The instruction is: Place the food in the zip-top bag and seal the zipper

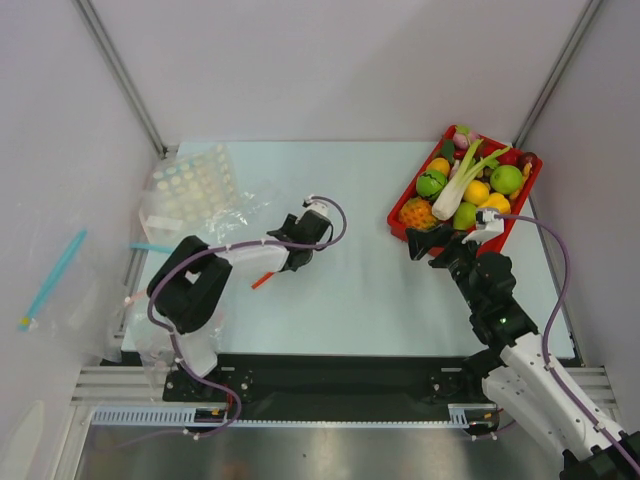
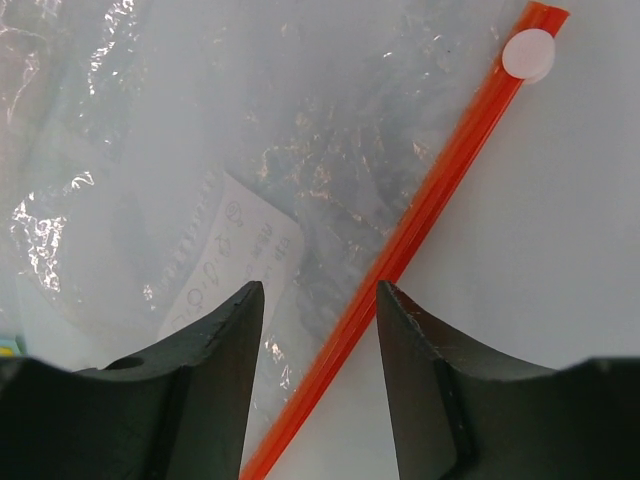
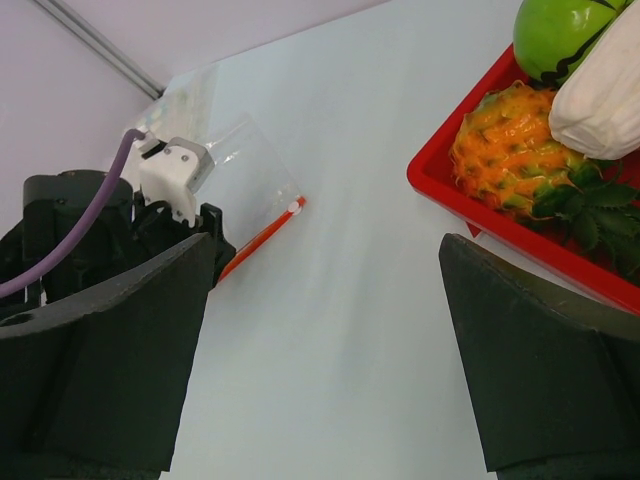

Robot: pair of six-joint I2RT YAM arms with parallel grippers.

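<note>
A clear zip top bag (image 2: 330,130) with a red zipper (image 2: 440,200) and a white round slider (image 2: 528,54) lies flat on the table. Over that zipper my left gripper is parted, the red strip running below and between its fingertips without being gripped. From the top view, the left gripper (image 1: 315,222) covers part of the red strip (image 1: 262,281). The right gripper stands open and empty, beside the red basket (image 1: 396,222). In that basket sit a pineapple (image 1: 416,212), celery (image 1: 462,180), a green melon (image 1: 431,183) and several other foods.
Other clear bags lie at the left, one with a blue zipper (image 1: 160,248). A blue strip (image 1: 55,270) shows on another bag at the far left. The table's middle (image 1: 370,290) is bare.
</note>
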